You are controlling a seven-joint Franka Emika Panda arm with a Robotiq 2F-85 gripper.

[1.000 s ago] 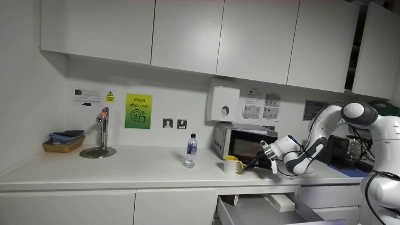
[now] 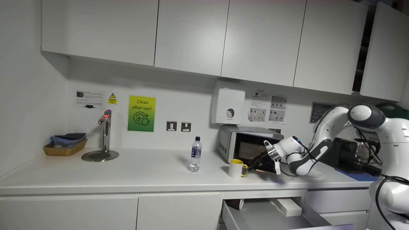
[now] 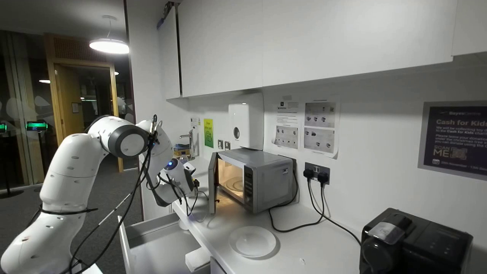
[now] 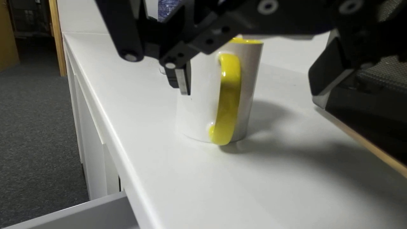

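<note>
A white mug (image 2: 235,169) with a yellow inside and yellow handle stands upright on the counter, in front of the microwave. Seen from the wrist, the mug (image 4: 202,97) has its handle turned toward my gripper. The fingers are open, one finger (image 4: 183,78) beside the mug's left side and the other finger (image 4: 324,80) well clear on its right. In exterior view 1 the gripper (image 2: 249,168) reaches in low at the handle side. Whether any finger touches the mug I cannot tell. Exterior view 2 does not show the mug; the arm hides that area.
The microwave (image 3: 274,182) has its door (image 3: 213,182) swung open close to the arm. Below the counter edge a drawer (image 2: 260,218) is pulled out, holding a white box (image 2: 288,207). A water bottle (image 2: 195,155) stands left of the mug, and a plate (image 3: 252,242) lies on the counter.
My gripper has moved slightly left, closer to the mug's handle, and the arm has shifted a little with it. The mug, bottle and drawer have not moved.
</note>
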